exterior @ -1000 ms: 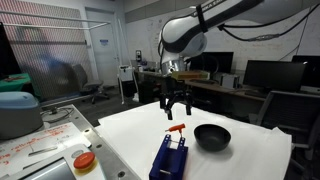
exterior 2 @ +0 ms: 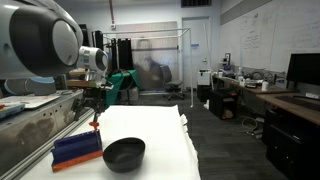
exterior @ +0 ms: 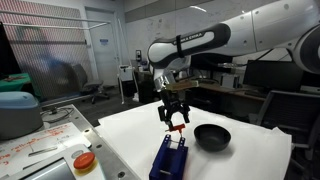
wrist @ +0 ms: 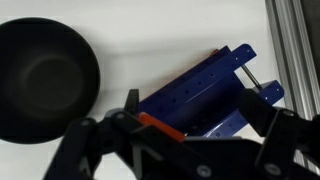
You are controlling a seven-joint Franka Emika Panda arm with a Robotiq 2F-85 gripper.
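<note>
A small red-orange object (exterior: pixel 176 128) sits at the upper end of a long blue box-like holder (exterior: pixel 168 158) on the white table. My gripper (exterior: pixel 174 118) hangs just above it, open, its two dark fingers spread apart. In the wrist view part of the red object (wrist: pixel 160 126) shows between the fingers, in front of the blue holder (wrist: pixel 195 92); the gripper body hides the rest. From the second exterior side, the red object (exterior 2: pixel 95 126) stands out above the blue holder (exterior 2: pixel 77 148). Whether a finger touches it, I cannot tell.
A black bowl (exterior: pixel 211 138) rests on the table beside the blue holder and shows at the left in the wrist view (wrist: pixel 25 115). White tabletop (exterior: pixel 125 128) is clear on the holder's other side. A metal rail (wrist: pixel 291 45) runs along the table edge.
My gripper has come down towards the red object, shifting slightly left in exterior view 1. The red object, blue holder and bowl appear to have stayed in place.
</note>
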